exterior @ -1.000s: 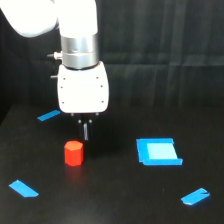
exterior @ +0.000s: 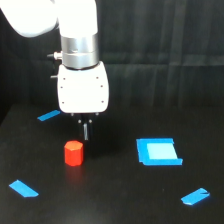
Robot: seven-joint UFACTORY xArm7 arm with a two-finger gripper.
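Note:
A red block [exterior: 74,153] stands on the dark table, left of the middle of the view. My gripper [exterior: 85,131] points down from the white arm, just above the block in the view and slightly to its right. The dark fingers are small against the dark background, so whether they are open or shut does not show. Nothing can be made out between them. No contact with the block is visible, though the exact height and depth cannot be told.
A white square [exterior: 161,151] edged with blue tape lies to the right. Blue tape strips mark the table at front left [exterior: 23,188], front right [exterior: 195,197] and back left [exterior: 49,115]. Bare table separates the block from the taped square.

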